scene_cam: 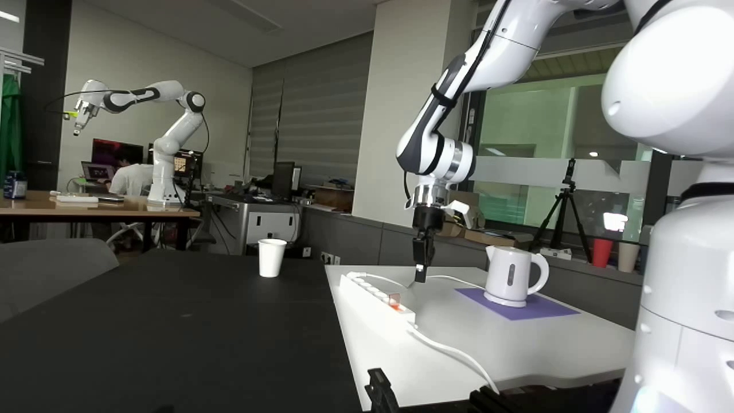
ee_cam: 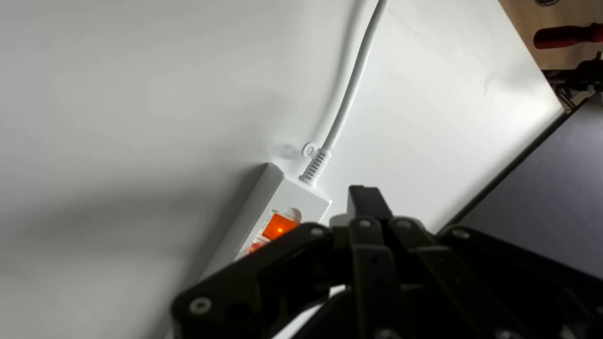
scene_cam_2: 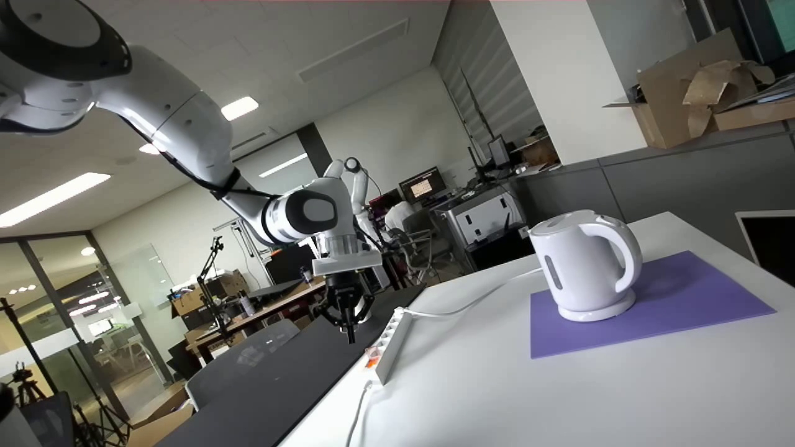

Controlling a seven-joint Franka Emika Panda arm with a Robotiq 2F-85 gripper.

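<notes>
A white power strip [scene_cam: 377,297] lies along the left side of the white table, and its switch [ee_cam: 280,226] glows orange in the wrist view. My gripper [scene_cam_2: 348,333] hangs above the table near the strip, its fingers together and nothing visible between them. In the wrist view the gripper covers most of the strip, leaving only the switch end and its cord [ee_cam: 353,84] in sight. A white kettle [scene_cam_2: 585,261] stands upright on a purple mat [scene_cam_2: 671,302], well apart from the gripper.
A black table [scene_cam: 192,323] adjoins the white one, with a white paper cup [scene_cam: 272,257] on it. From the strip's far end a white cable [scene_cam_2: 477,302] runs toward the kettle. The white table's front area is mostly bare.
</notes>
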